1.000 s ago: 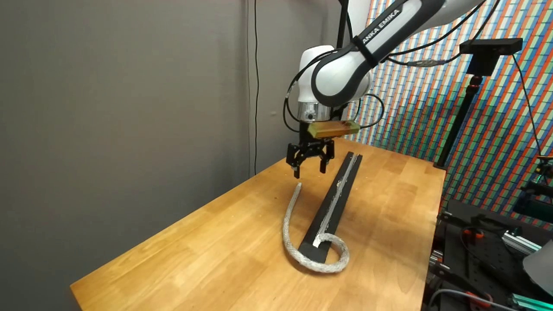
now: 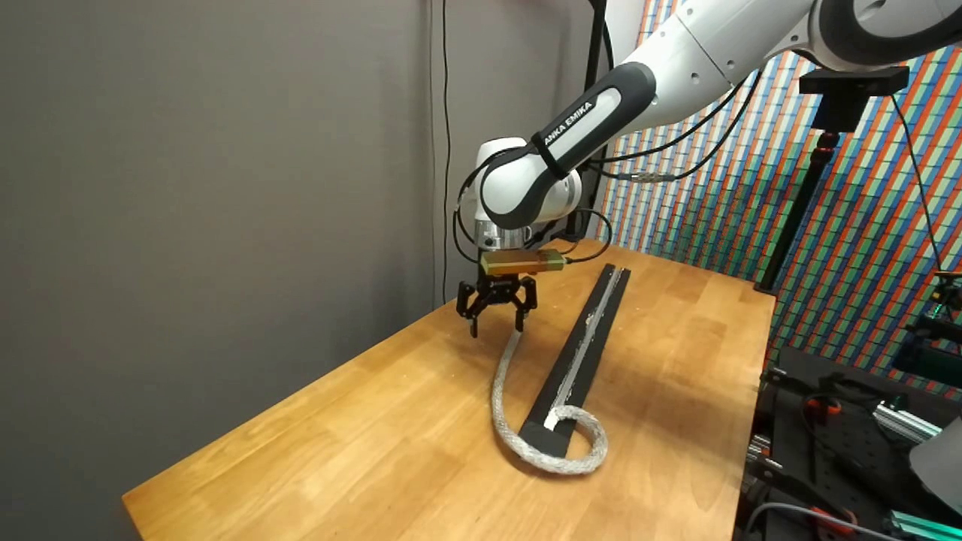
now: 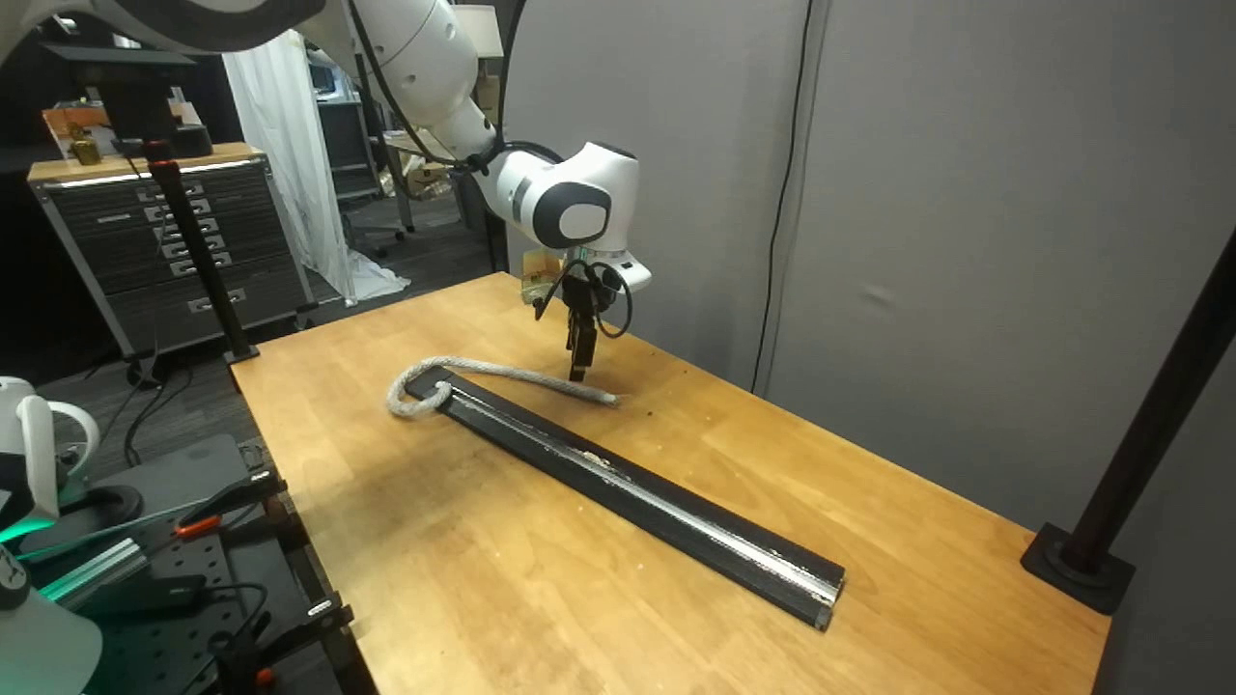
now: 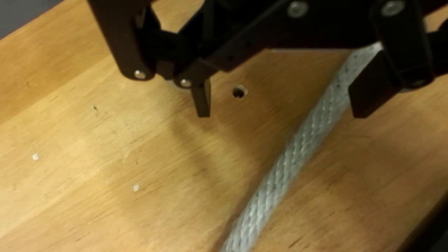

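Observation:
A grey braided rope [image 2: 500, 401] lies on the table, curling at its near end onto a black channel strip [image 2: 586, 361] with a pale groove. In exterior view 2 the free end of the rope [image 3: 545, 380] reaches past the fingers. My gripper [image 2: 497, 330] is open near that free end, low over the table. In the wrist view the rope [image 4: 294, 155] runs diagonally, passing close to the right finger [image 4: 371, 90], partly hidden behind it near the top. The left finger [image 4: 202, 98] is well apart from the rope. Whether the right finger touches the rope, I cannot tell.
The wooden table [image 2: 361, 424] is bare to the left of the rope and to the right of the strip. A grey wall [image 2: 225, 225] runs along one side. A black post [image 3: 1112, 405] stands at a table corner.
The arm has moved left and down in exterior view 1, bringing the open gripper from above and behind the rope's free end down to it. Rope and strip look unmoved.

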